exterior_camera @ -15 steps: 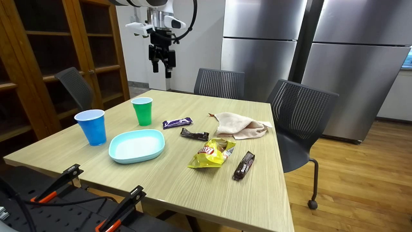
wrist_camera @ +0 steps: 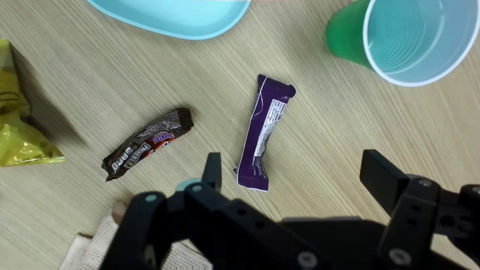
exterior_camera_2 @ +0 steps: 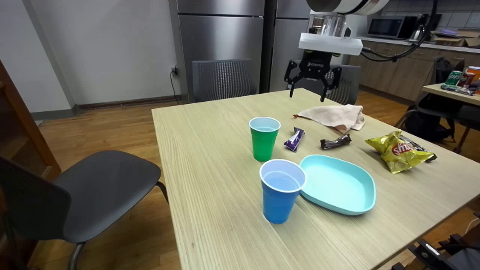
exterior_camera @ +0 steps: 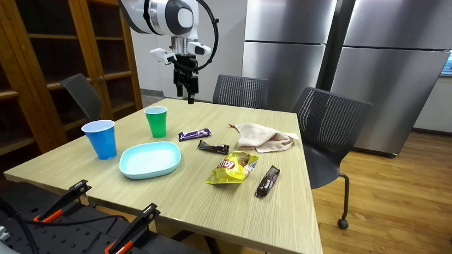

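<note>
My gripper (exterior_camera_2: 306, 96) hangs above the far part of the table, open, with nothing between its fingers. In the wrist view a purple-wrapped bar (wrist_camera: 263, 135) lies flat on the table, ahead of and between the two fingertips, apart from both. Left of it there is a dark brown wrapped bar (wrist_camera: 148, 143). A second brown bar (exterior_camera: 267, 181) rests near the table's right side in exterior view 1. The light-blue tray (exterior_camera_2: 369, 191) is empty. A green cup (exterior_camera_2: 263, 146) and a blue cup (exterior_camera_2: 279, 204) stand upright near the tray.
A yellow chip bag (exterior_camera: 229, 170) lies between the brown bars. The crumpled beige cloth (exterior_camera: 265, 137) sits near the right edge, with a brown tip poking out. Chairs (exterior_camera: 241, 91) surround the table. Bare wood (exterior_camera_2: 202, 148) spreads left of the cups in exterior view 2.
My gripper has come down and shifted slightly to the right in exterior view 1. The objects on the table have stayed where they were.
</note>
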